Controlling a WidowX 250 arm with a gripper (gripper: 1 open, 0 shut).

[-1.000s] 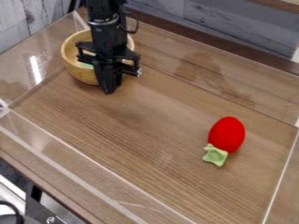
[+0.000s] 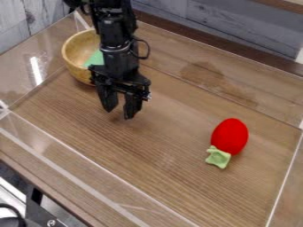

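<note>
My black arm comes down from the top of the camera view to the gripper, which stands open low over the wooden table, with nothing visible between its fingers. Behind it at the upper left is a yellow bowl with a green item inside, partly hidden by the arm. At the right lies a red oval object with a pale green piece at its near end.
The wooden table is clear in the middle, the foreground and the back right. A dark cable shows at the lower left corner.
My gripper has moved out from over the bowl toward the front and right, uncovering more of the green item in the bowl. The red object has not moved.
</note>
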